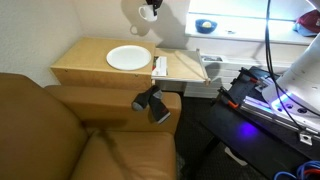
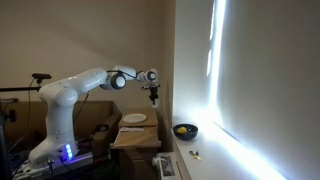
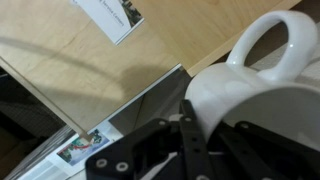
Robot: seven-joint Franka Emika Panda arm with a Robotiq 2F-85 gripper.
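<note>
A white mug [image 3: 255, 85] fills the right side of the wrist view, its handle at the upper right. My gripper is shut on the mug's wall, with the dark fingers partly hidden by it. Seen from outside, the mug [image 1: 149, 12] hangs in the air at the top edge, above the back of the wooden surface. There the gripper is mostly cut off by the frame. The second exterior view has the gripper [image 2: 153, 88] high up, above the plate area.
A white plate [image 1: 130, 57] lies on the wooden surface [image 1: 75, 62]. Right of it are a small white item [image 1: 159, 67] and an open drawer. A dark bowl [image 2: 185, 131] stands on the window ledge. Dark objects [image 1: 152, 103] rest on the brown couch.
</note>
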